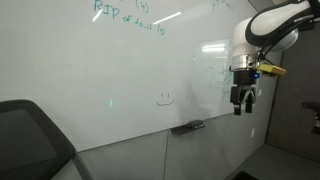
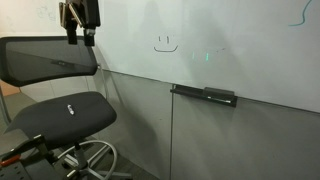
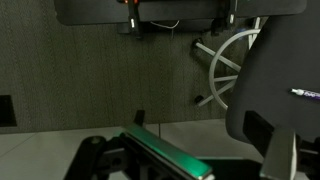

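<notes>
My gripper (image 1: 243,104) hangs in front of the whiteboard (image 1: 110,80) at the right of exterior view 1, fingers pointing down. Its fingers stand open with nothing between them. In exterior view 2 the gripper (image 2: 80,38) shows at the upper left, in front of the chair's mesh back (image 2: 50,58). A small marker (image 2: 71,109) lies on the dark chair seat (image 2: 55,122). The wrist view has this marker (image 3: 306,95) at the right edge, on the seat (image 3: 285,70), outside the span of the fingers.
A smiley face (image 1: 165,100) and green writing (image 1: 130,18) mark the whiteboard. On its lower edge sits a dark tray (image 2: 205,95). Dark carpet (image 3: 90,75) lies beneath the gripper, with the chair's pale ring (image 3: 217,70) beside it.
</notes>
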